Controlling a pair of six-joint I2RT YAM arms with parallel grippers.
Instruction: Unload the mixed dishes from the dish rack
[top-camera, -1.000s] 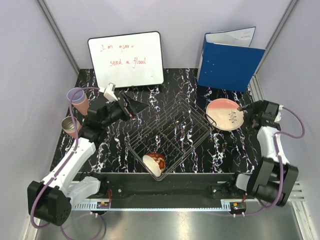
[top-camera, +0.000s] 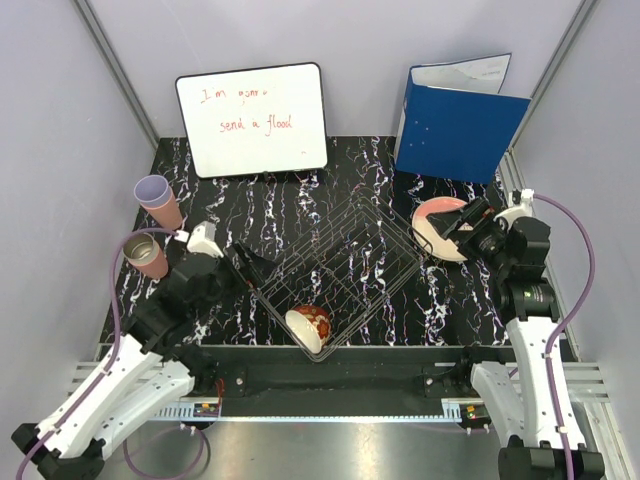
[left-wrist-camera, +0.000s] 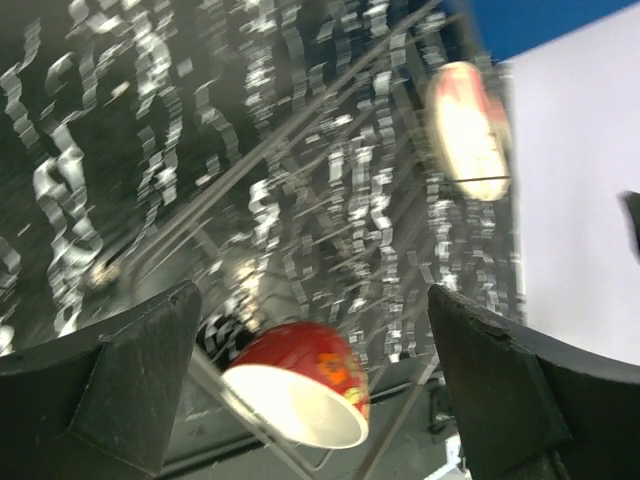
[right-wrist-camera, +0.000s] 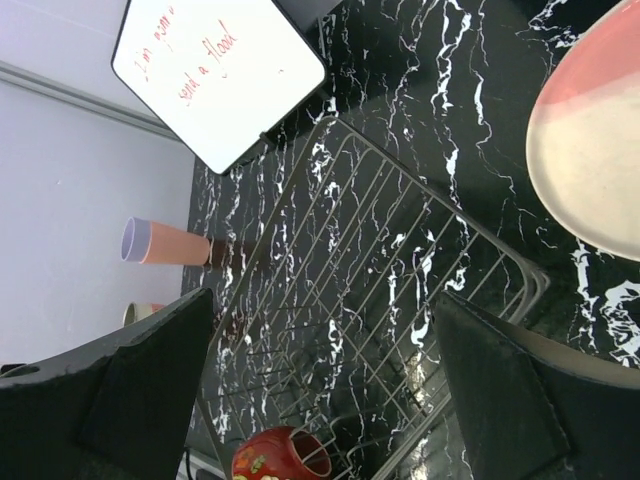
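The wire dish rack (top-camera: 347, 270) stands mid-table, empty but for a red patterned bowl (top-camera: 315, 327) tipped on its side at the front corner. That bowl (left-wrist-camera: 302, 385) shows its white inside low in the left wrist view. My left gripper (top-camera: 258, 265) hangs open by the rack's left corner, nothing between its fingers. On the right, a pink and cream plate (top-camera: 437, 232) lies flat on the table beside the rack. My open right gripper (top-camera: 461, 222) is over that plate's right part, partly covering it in the top view, and holds nothing.
Two pinkish cups, one with a purple inside (top-camera: 154, 190) and one with a metallic inside (top-camera: 142, 250), stand at the left. A whiteboard (top-camera: 252, 120) and a blue binder (top-camera: 462, 130) stand along the back. Bare table lies left of the rack.
My left gripper went down and left to the rack's left corner. The right gripper has moved left, over the plate. Bowl, plate and cups have stayed put.
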